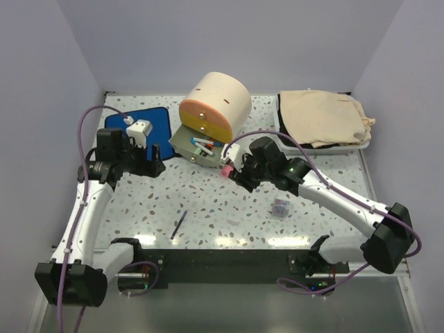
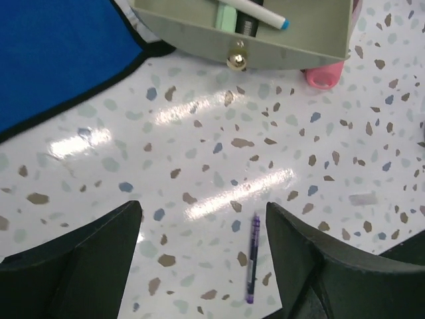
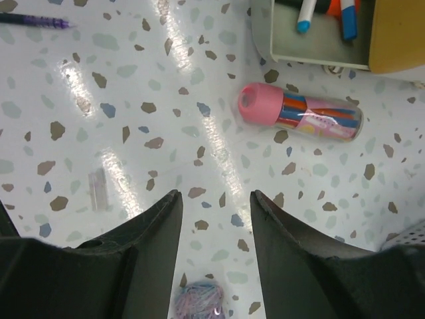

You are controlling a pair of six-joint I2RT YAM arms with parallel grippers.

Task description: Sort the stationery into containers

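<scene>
A desk organizer's drawer (image 1: 187, 146) stands open with markers (image 2: 255, 12) inside. A pink-capped clear pencil case (image 3: 312, 116) lies beside it. A purple pen (image 1: 179, 224) lies on the front of the table, and a small clear object (image 1: 280, 208) sits at right. My left gripper hangs over the left table, parted, with nothing between its fingers, above and left of the pen. My right gripper is open and empty over the table, below the pencil case in its wrist view.
A blue mat (image 1: 139, 121) lies back left. A white tray with beige cloth (image 1: 326, 118) fills the back right. A small translucent strip (image 3: 97, 189) lies near the front. The middle of the table is mostly clear.
</scene>
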